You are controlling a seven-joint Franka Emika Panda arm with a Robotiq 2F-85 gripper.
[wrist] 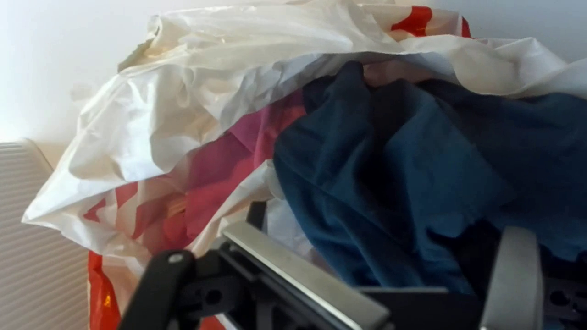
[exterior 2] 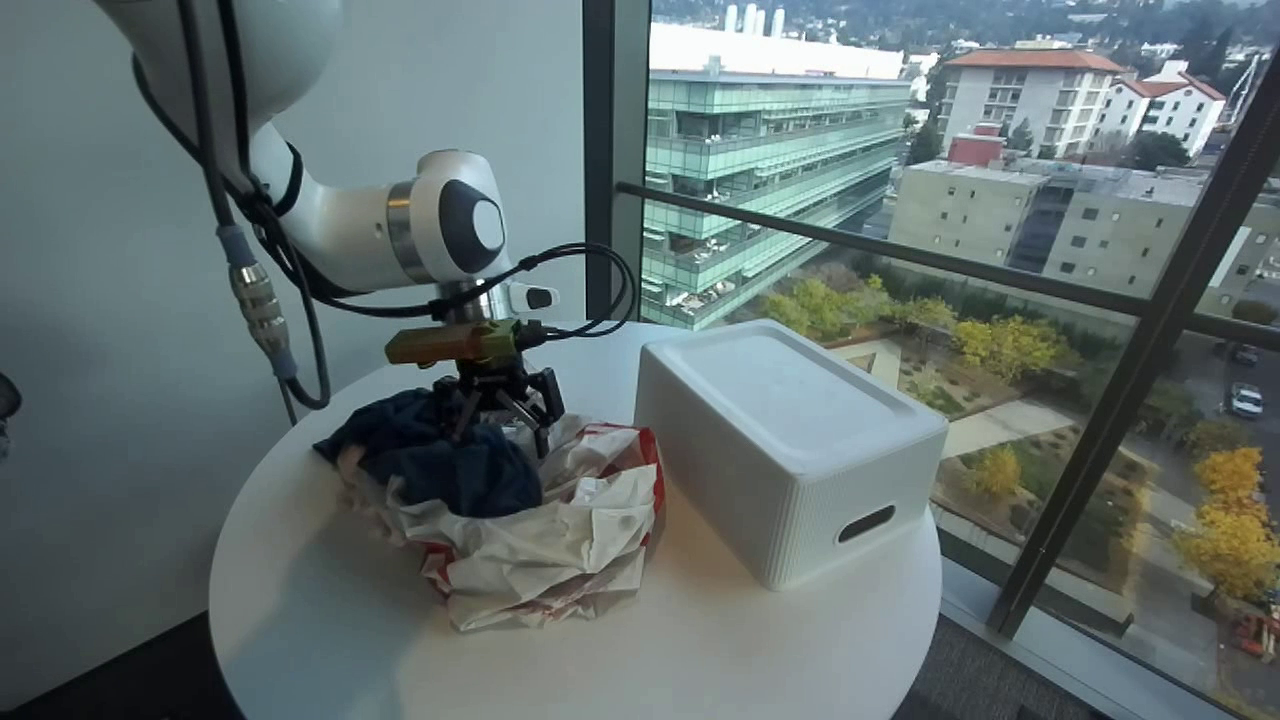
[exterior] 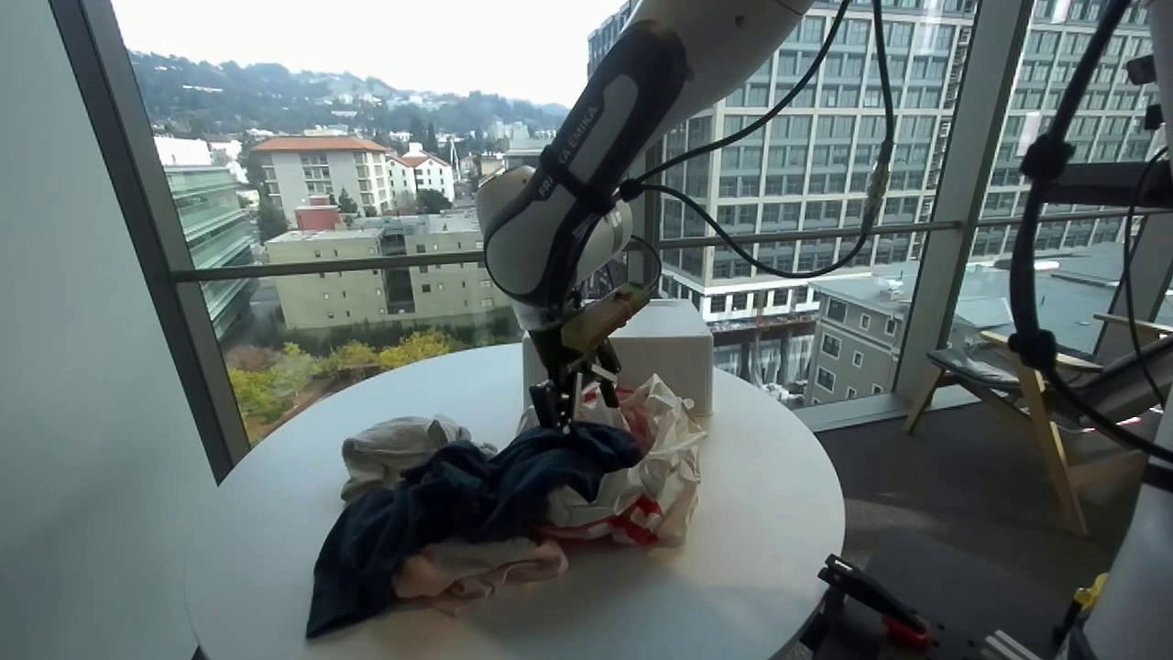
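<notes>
Dark blue cloth [exterior: 473, 484] lies in folds across the table, one end resting in the mouth of a crumpled white and red plastic bag [exterior: 671, 462]. My gripper [exterior: 572, 416] is low at that end of the cloth, pointing down. In the wrist view its fingers [wrist: 308, 277] are spread apart, with the blue cloth [wrist: 374, 181] beneath and between them; I cannot tell whether they touch it. Inside the bag [wrist: 143, 121] a pinkish-red patch shows beside the cloth. Exterior view 2 has the gripper [exterior 2: 498, 438] over the bag's edge nearest the cloth.
A beige cloth [exterior: 396, 451] and a pale pink cloth [exterior: 478, 566] lie on the table by the blue one. Behind the bag stands a white lidded box [exterior 2: 792, 444]. The round white table [exterior: 759, 550] is bare at its right and front.
</notes>
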